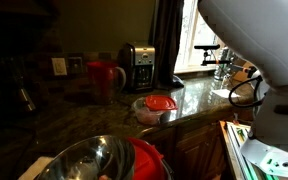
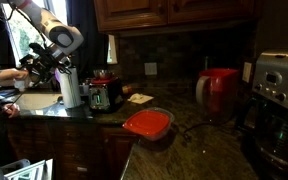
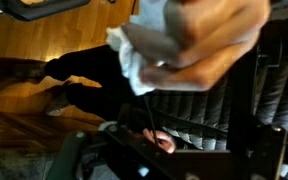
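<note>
In the wrist view, the dark fingers of my gripper stand apart at the lower edge, and it looks open. Close in front of the camera is a person's blurred hand [image 3: 219,45] with a white cloth or tissue [image 3: 134,60]. I cannot make out anything held between my fingers. A red lid or plate [image 1: 160,103] rests over a clear bowl [image 1: 147,112] on the counter; the second exterior view shows the same red lid [image 2: 148,123] near the counter's front edge.
A metal bowl [image 1: 89,160] stands in the near foreground. Along the back are a red pitcher [image 1: 105,80] and a coffee maker [image 1: 139,68]. A red-and-black appliance [image 2: 106,93] stands at the counter's far end. The dark counter [image 2: 199,160] is otherwise bare in front.
</note>
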